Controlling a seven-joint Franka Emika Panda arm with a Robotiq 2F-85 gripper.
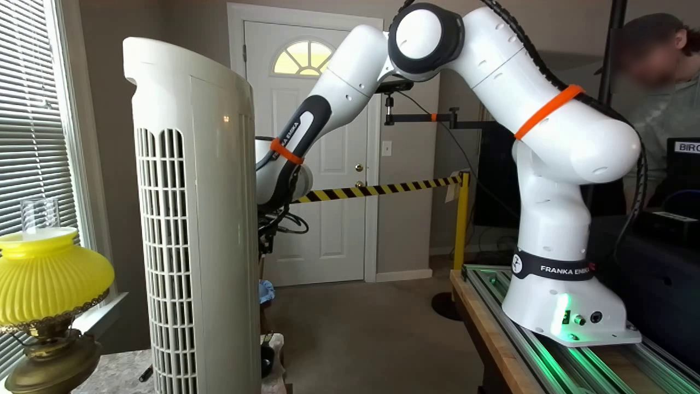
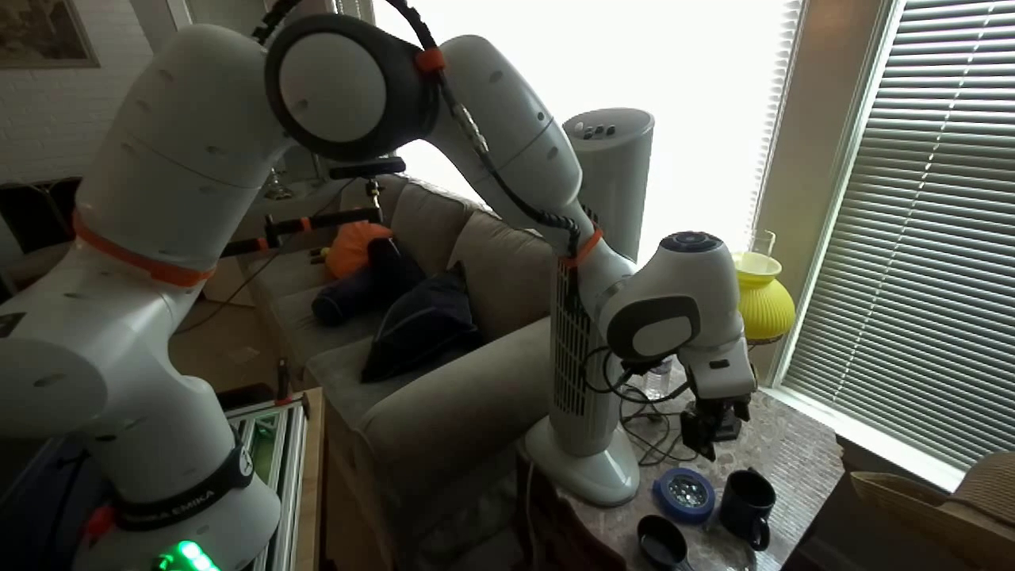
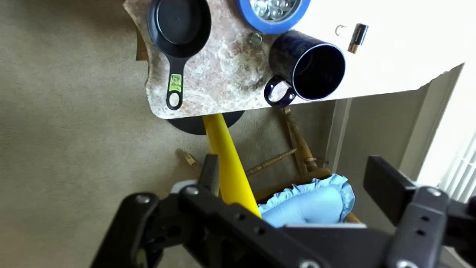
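Observation:
Wide apart stand the fingers of my gripper in the wrist view, with nothing held between them. In exterior view 2 the gripper hangs above the stone-topped table, and the tower fan mostly hides it in exterior view 1. A dark blue mug stands at the table edge, handle toward the edge. Left of it lies a small black pan with a green label on its handle. Between them, farther back, is a blue ring-shaped dish holding clear glass beads. A loose glass bead lies near the mug.
The tower fan stands tall beside the arm. A yellow-shaded lamp is near the window. Cables lie on the table behind the dish. A small dark cylinder rests beyond the mug. Open floor lies past the table edge.

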